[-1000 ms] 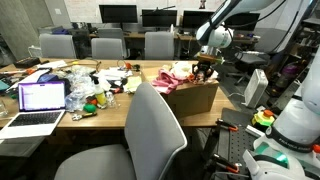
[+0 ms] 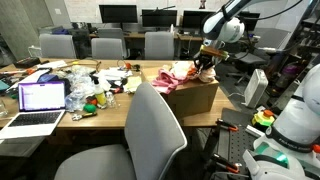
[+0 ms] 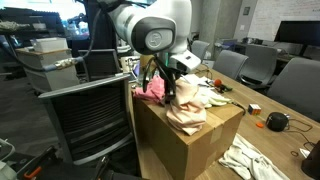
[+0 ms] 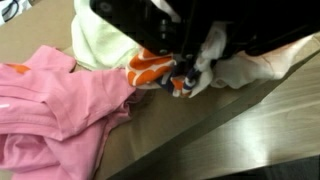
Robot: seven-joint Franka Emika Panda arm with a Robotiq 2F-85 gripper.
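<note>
A patterned cloth in orange, white and navy (image 4: pixel 150 68) is bunched between the fingers of my gripper, which is shut on it. In exterior view 1 the gripper (image 2: pixel 207 54) is over the brown cardboard box (image 2: pixel 197 101) at the table's far right end. Clothes are heaped on the box. A pink garment (image 4: pixel 55 115) lies to the left in the wrist view, with a pale green cloth (image 4: pixel 100 42) above it. Peach cloth (image 3: pixel 187 107) drapes over the box's front corner in exterior view 2. The fingertips are largely hidden by dark hardware and fabric.
White cloth (image 3: pixel 248 160) lies outside the box, low on its right side in exterior view 2. The long table (image 2: pixel 120 113) carries a laptop (image 2: pixel 40 101) and many small items. An office chair (image 3: pixel 87 120) stands left of the box.
My gripper has risen slightly above the box, and cloth now shows hanging beneath it. The other things on the table look unmoved.
</note>
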